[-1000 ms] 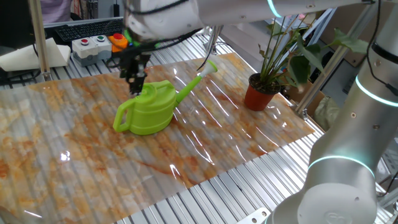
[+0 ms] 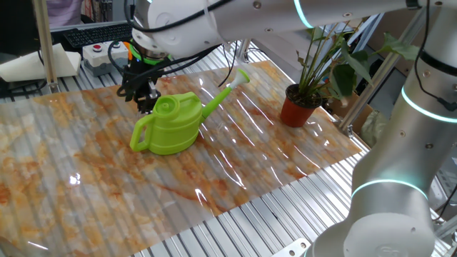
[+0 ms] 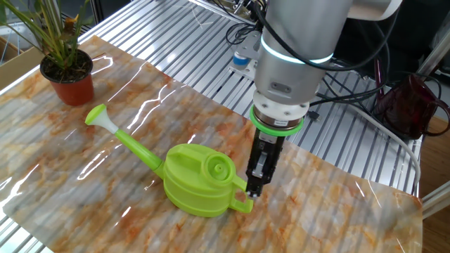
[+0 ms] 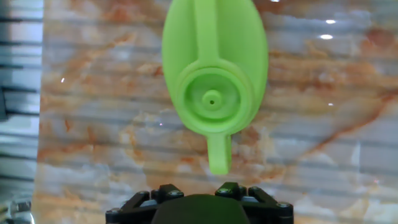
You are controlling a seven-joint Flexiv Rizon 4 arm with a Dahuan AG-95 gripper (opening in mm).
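Note:
A light green watering can (image 2: 175, 128) stands upright on the marbled sheet, its spout pointing toward the potted plant. In the wrist view the can (image 4: 211, 102) is seen from above, with its handle (image 4: 218, 155) toward the gripper. My gripper is open, its fingers apart with nothing between the tips. In exterior view 2 the gripper (image 3: 254, 192) points down close by the can's handle side; whether it touches the handle is hard to tell. From exterior view 1 the gripper (image 2: 146, 107) shows behind the can, partly covered by cables.
A plant in a brown pot (image 2: 298, 107) stands on the sheet beyond the spout. A button box (image 2: 103, 57) and keyboard lie behind the sheet. A dark red watering can (image 3: 411, 105) stands off the sheet. Much of the marbled sheet (image 2: 64, 185) is bare.
Over the last second the gripper has moved slightly left in exterior view 1, and lower. The watering can and plant have stayed put.

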